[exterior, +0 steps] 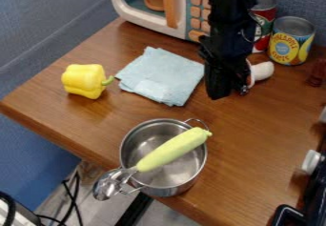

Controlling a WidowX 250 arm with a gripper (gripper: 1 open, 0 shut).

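The black gripper (227, 75) hangs from the arm at the upper right of the table, just left of a white cylindrical object (260, 71) with a pale rounded end; whether its fingers are open or shut on anything is hidden by the dark housing. A yellow bell pepper (84, 80) lies at the left, beside a folded light-blue cloth (159, 75). A steel pot (178, 176) at the front holds a corn cob (173, 150) lying across it.
A toy microwave (166, 6) stands at the back, with cans (292, 41) and a small dark bottle (317, 74) at the right. A black appliance (306, 206) edges the right front. The middle right of the table (254, 144) is clear.
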